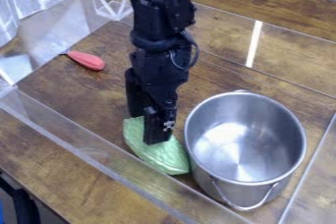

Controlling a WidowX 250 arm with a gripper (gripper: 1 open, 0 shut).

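The black arm hangs down from the top centre, its gripper (153,120) low over a pale green vegetable-like object (167,156) lying on the wooden floor of a clear-walled bin. The fingers reach the object's upper end; whether they are open or closed on it is unclear. Just right of it stands a large steel pot (247,141).
A red pepper-like object (85,60) lies at the upper left. Clear plastic walls bound the area along the left and front. Bare wood (243,76) lies behind the pot, and a white tape strip (254,38) is at upper right.
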